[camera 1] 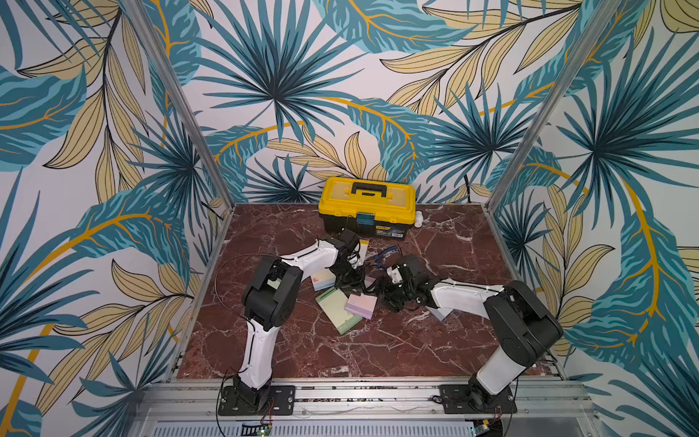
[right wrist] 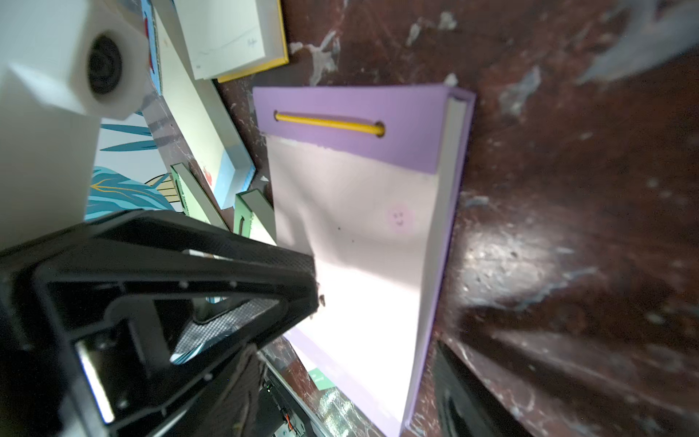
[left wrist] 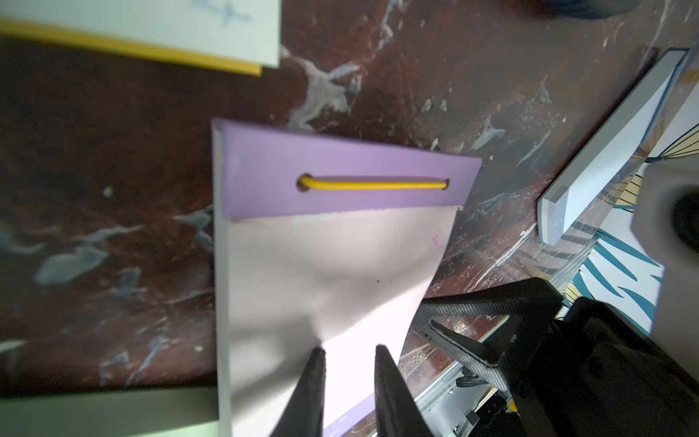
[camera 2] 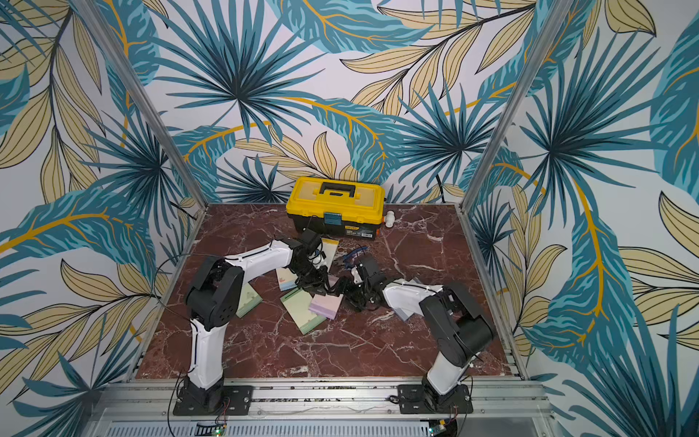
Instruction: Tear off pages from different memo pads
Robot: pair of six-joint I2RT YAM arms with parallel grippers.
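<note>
A pale pink memo pad with a purple header strip and yellow cord lies on the dark marble table, also in the right wrist view (right wrist: pixel 349 204). My left gripper is low over its page, fingertips parted, with shadows on the paper beneath. My right gripper is open at the pad, its fingers to either side of the lower part in its wrist view. A green pad (camera 1: pixel 335 313) lies beside and partly under the pink one. In the top views both grippers crowd over the pad and hide part of it.
A yellow-topped toolbox (camera 1: pixel 367 196) stands at the back, with a small white bottle (camera 1: pixel 418 218) beside it. Other pads, a blue-edged one (camera 1: pixel 322 278) and a grey one (camera 1: pixel 442 312), lie around. The table's front is mostly clear.
</note>
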